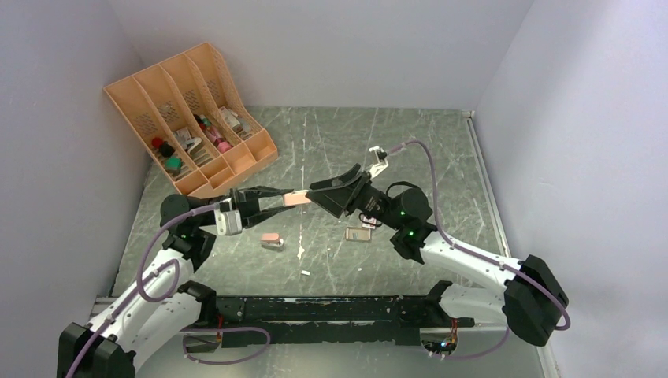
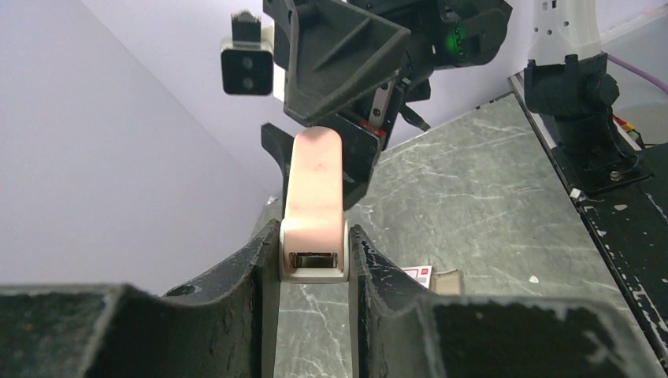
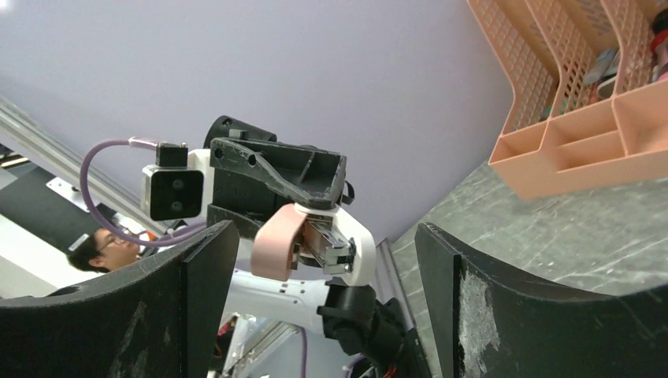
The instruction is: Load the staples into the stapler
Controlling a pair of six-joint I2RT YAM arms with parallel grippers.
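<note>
A pink-and-white stapler (image 2: 313, 181) is clamped in my left gripper, with fingers pressed on both sides of its near end. Above the table in the top view, the stapler (image 1: 296, 198) spans from my left gripper to the right one. My right gripper (image 1: 321, 198) is open at the stapler's far end. In the right wrist view the stapler (image 3: 276, 242) shows a metal channel beside its pink cover, in the space ahead of my parted fingers (image 3: 206, 291); contact with them cannot be told. A flat tan box (image 1: 358, 234), perhaps staples, lies on the table.
Another pink-topped stapler (image 1: 272, 241) rests on the table below the left gripper. A red-and-white card (image 1: 369, 223) lies by the tan box. The orange compartment organizer (image 1: 256, 155) stands back left. Small white scraps (image 1: 306, 272) lie in front; the table's back right is clear.
</note>
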